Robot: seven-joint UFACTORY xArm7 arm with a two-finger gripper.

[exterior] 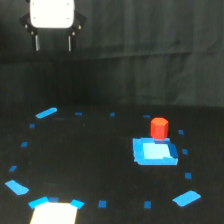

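Note:
My gripper [54, 43] hangs high at the upper left of the camera view, its two fingers pointing down. It is open, and only dark background shows between the fingertips. A red, many-sided block [159, 128] stands right of centre, at the back edge of a blue-bordered square with a pale middle [156, 151]. Whether the block rests on the border or just behind it, I cannot tell. The gripper is well above and to the left of both.
A bright, washed-out pale object [53, 214] is cut off by the bottom edge, with blue pieces beside it. Blue strips lie at the left [46, 113] and lower right [186, 198]. Small blue marks dot the dark table, whose middle is clear.

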